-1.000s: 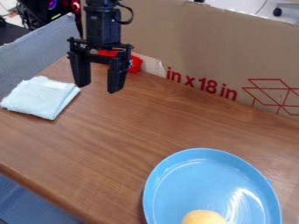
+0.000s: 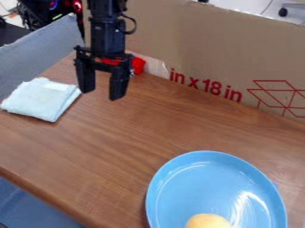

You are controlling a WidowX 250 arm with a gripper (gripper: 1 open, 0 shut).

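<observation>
My black gripper (image 2: 103, 82) hangs over the back left of the wooden table, fingers spread open with nothing between them. A folded pale blue cloth (image 2: 41, 100) lies below and left of it. A blue plate (image 2: 215, 178) sits at the front right, with a pale yellow object (image 2: 209, 222) on it, cut off by the frame's bottom edge. A red object (image 2: 137, 65) stands behind the gripper, partly hidden by it.
A cardboard panel (image 2: 211, 49) walls the back. A grey padded edge (image 2: 27, 62) runs along the left. The middle of the wooden table (image 2: 131, 142) is clear.
My gripper has moved slightly right and down. The objects on the table look unchanged.
</observation>
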